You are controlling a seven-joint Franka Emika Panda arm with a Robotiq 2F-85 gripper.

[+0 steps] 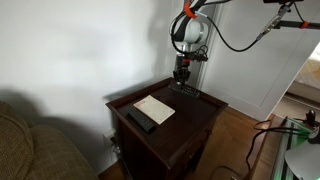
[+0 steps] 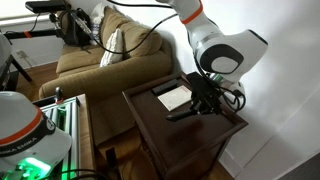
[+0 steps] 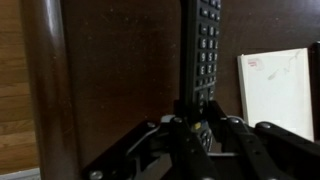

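A long black remote with rows of buttons (image 3: 207, 45) is pinched between the fingers of my gripper, near one end. The rest of the remote reaches out ahead of the fingers in the wrist view. Seen from outside, the gripper (image 1: 182, 82) is over the far end of the dark wooden tabletop (image 1: 188, 121). The remote (image 2: 183, 115) is low over the wood in exterior view 2; whether it touches the surface I cannot tell.
A white notepad or sheet (image 1: 154, 109) lies on the tabletop, with a second black, remote-like object (image 1: 141, 121) beside it. A raised rim (image 3: 53, 90) edges the top. The wall stands close behind, and bare wood is free towards the front right.
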